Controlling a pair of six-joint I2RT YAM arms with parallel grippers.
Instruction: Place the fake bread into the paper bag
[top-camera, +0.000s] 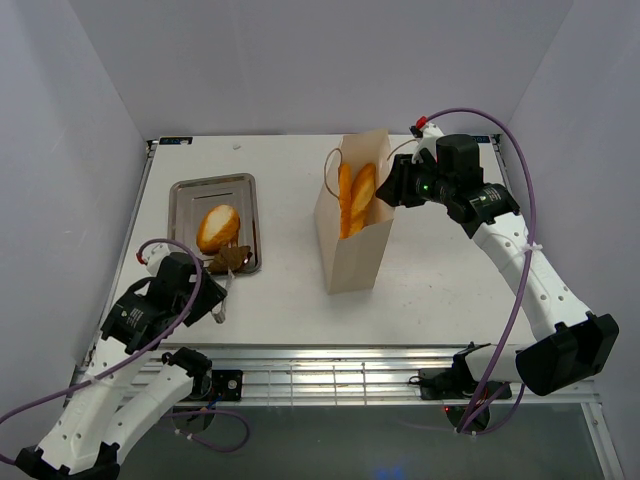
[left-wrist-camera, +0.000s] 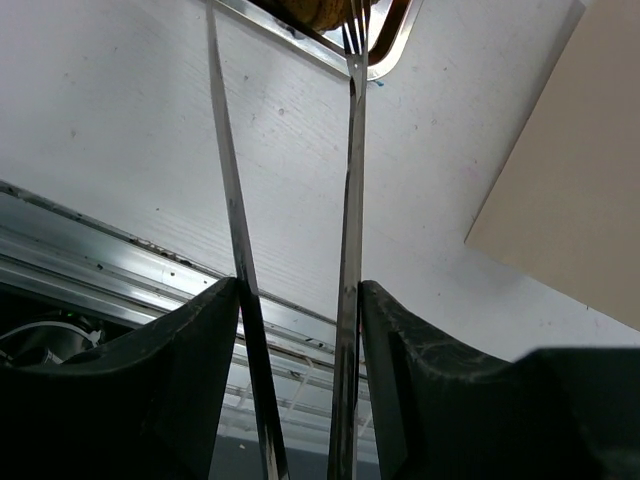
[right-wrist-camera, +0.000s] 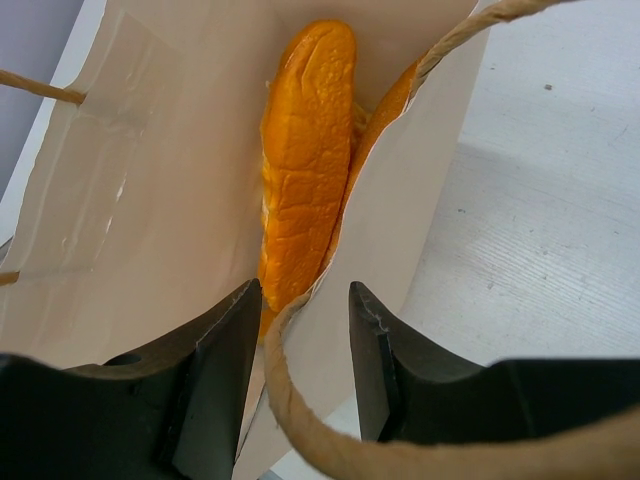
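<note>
Brown bread (top-camera: 229, 259) lies at the front of the grey tray (top-camera: 247, 190), with a round golden loaf (top-camera: 218, 228) behind it. My left gripper (top-camera: 212, 298), in front of the tray, is part open, holding metal tongs (left-wrist-camera: 352, 200). The tongs' arms are spread, one slotted tip by the brown bread; whether they grip it cannot be told. The paper bag (top-camera: 350, 270) stands upright and open, holding two long loaves (right-wrist-camera: 305, 150). At its right rim my right gripper is open, with the bag's wall between its separated fingers.
Twisted paper handles (right-wrist-camera: 285, 395) arch from the bag's rim, one crossing close in front of my right fingers. White table (top-camera: 285, 220) lies bare between tray and bag. A metal rail (top-camera: 330, 375) runs along the front edge.
</note>
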